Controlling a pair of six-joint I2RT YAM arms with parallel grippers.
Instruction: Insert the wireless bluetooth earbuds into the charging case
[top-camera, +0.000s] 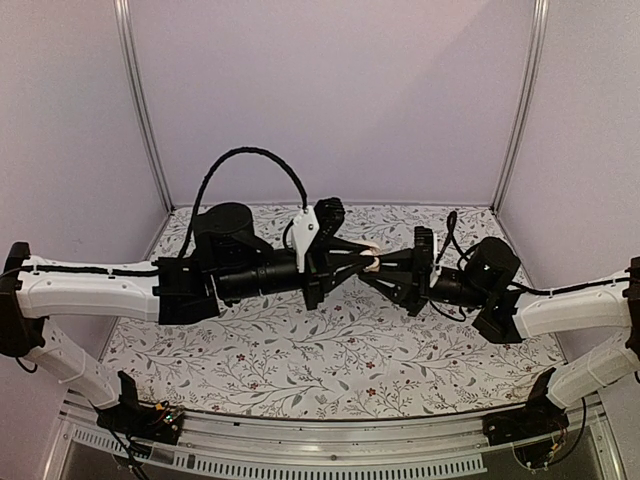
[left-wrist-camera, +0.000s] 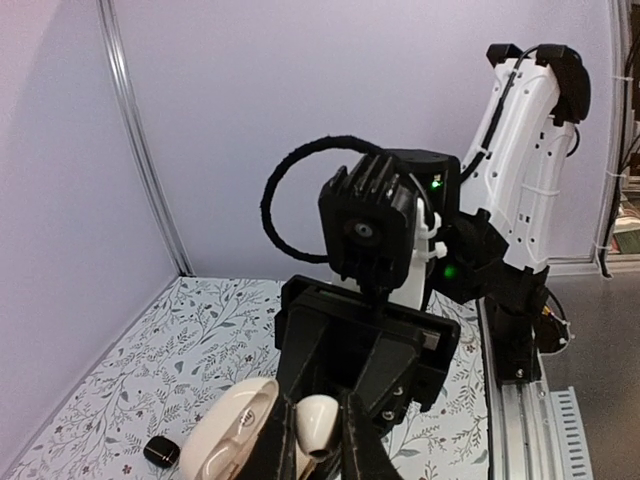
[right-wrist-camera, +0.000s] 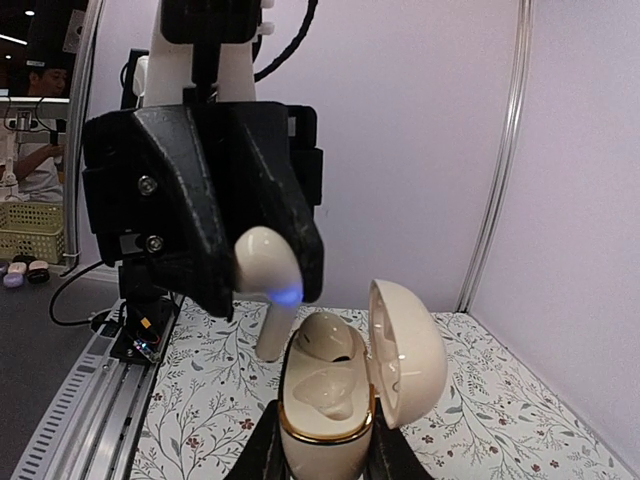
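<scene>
In the right wrist view my right gripper is shut on the cream charging case (right-wrist-camera: 325, 428), which has a gold rim. Its lid (right-wrist-camera: 412, 352) stands open on the right, and the rounded hollows face up. A white earbud (right-wrist-camera: 268, 262) is pinched in my left gripper (top-camera: 366, 260), its stem pointing down with a blue glow near the stem's top. That earbud appears just above and left of the hollows, its stem outside them in this view. From the left wrist, the earbud's white head (left-wrist-camera: 317, 422) is just right of the case's open lid.
A small black object (left-wrist-camera: 161, 451) lies on the floral mat (top-camera: 290, 370), beyond the case in the left wrist view. Both grippers nearly touch above the mat's middle. The mat around them looks clear, with pale walls (top-camera: 330, 100) behind and at the sides.
</scene>
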